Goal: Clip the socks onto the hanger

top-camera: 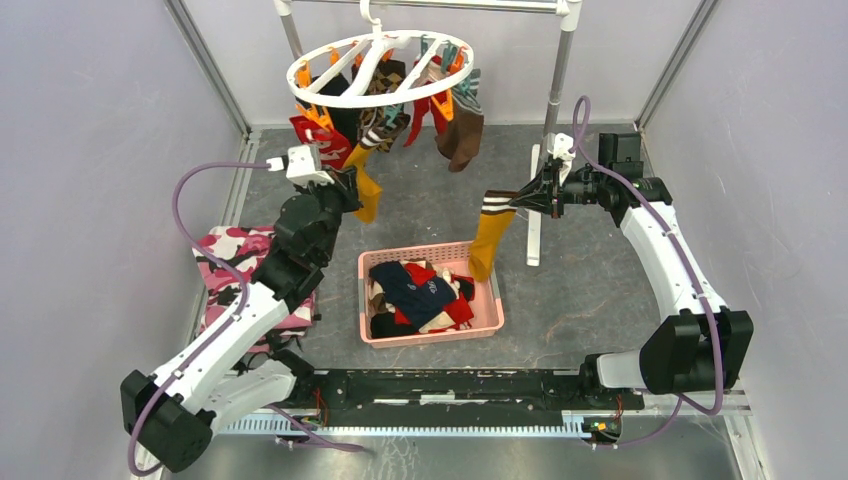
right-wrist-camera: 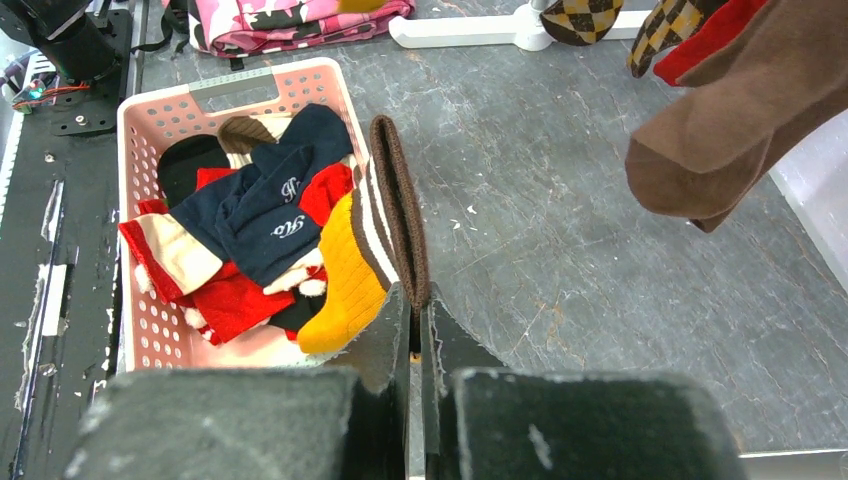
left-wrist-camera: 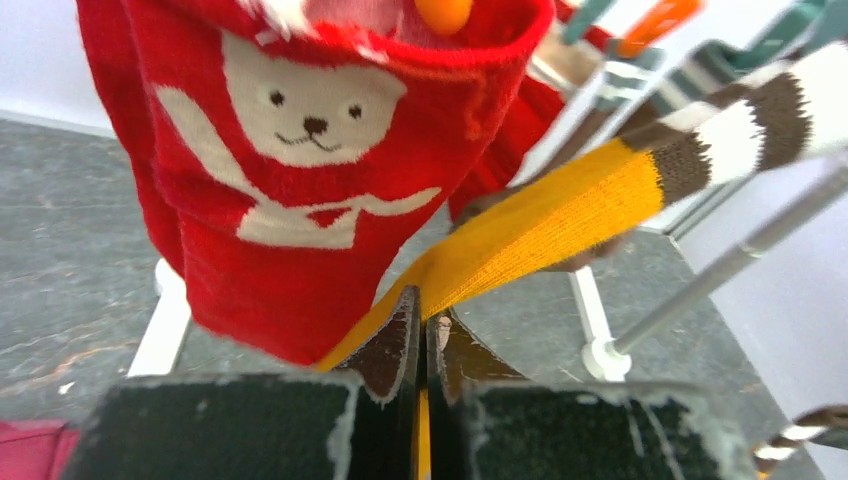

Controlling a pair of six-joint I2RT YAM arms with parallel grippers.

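My left gripper (top-camera: pixel 351 188) is shut on the foot part of a yellow sock (left-wrist-camera: pixel 540 240). From the fingertips this sock runs taut up to the right, its brown-and-white striped cuff (left-wrist-camera: pixel 740 125) near a teal clip on the round white hanger (top-camera: pixel 380 101). A red sock (left-wrist-camera: pixel 270 200) with a bear face hangs close in front of that gripper. The matching yellow sock (top-camera: pixel 488 240) dangles from my right gripper (top-camera: pixel 518 200), which is shut on its brown cuff (right-wrist-camera: pixel 398 215). Its toe reaches down to the basket's right side.
A pink basket (top-camera: pixel 430 340) with several socks stands on the floor between the arms. Several socks hang from orange and teal clips, including a brown one (top-camera: pixel 460 135). Pink camouflage cloth (top-camera: pixel 235 245) lies at left. Bare floor (top-camera: pixel 590 300) shows on the right.
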